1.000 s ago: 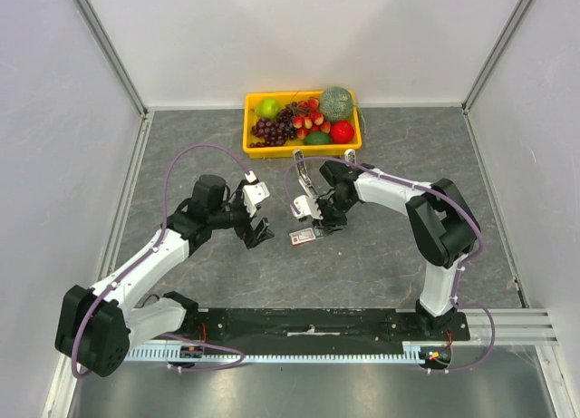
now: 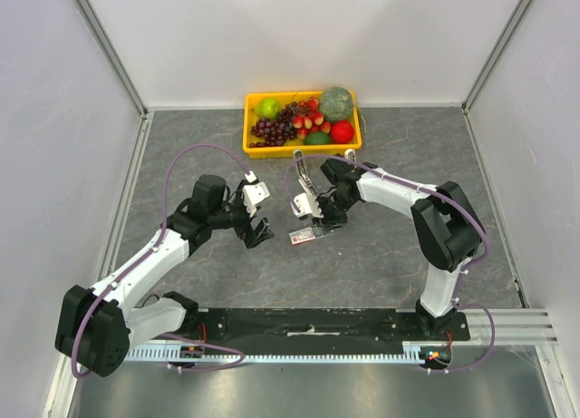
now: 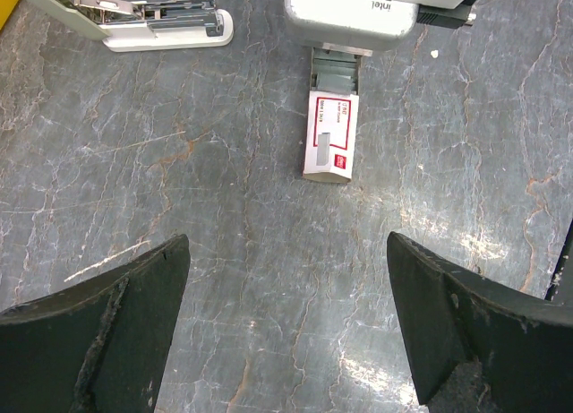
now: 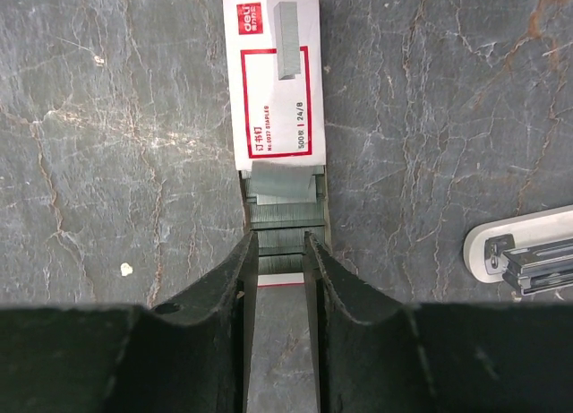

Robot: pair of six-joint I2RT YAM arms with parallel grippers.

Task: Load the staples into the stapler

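An open stapler lies behind the staple box; its end [image 4: 515, 252] shows at right in the right wrist view. The white-and-red staple box [image 4: 273, 108] is open, rows of staples visible, and a staple strip [image 4: 288, 37] is printed on its lid. My right gripper is low over the open end of the box, fingertips close together at the staples; whether anything is between them is unclear. My left gripper stands open left of the box, with nothing between its fingers.
A yellow tray [image 2: 256, 150] of fruit stands at the back. The grey table [image 2: 381, 264] is clear at the front and along both sides, apart from the arms.
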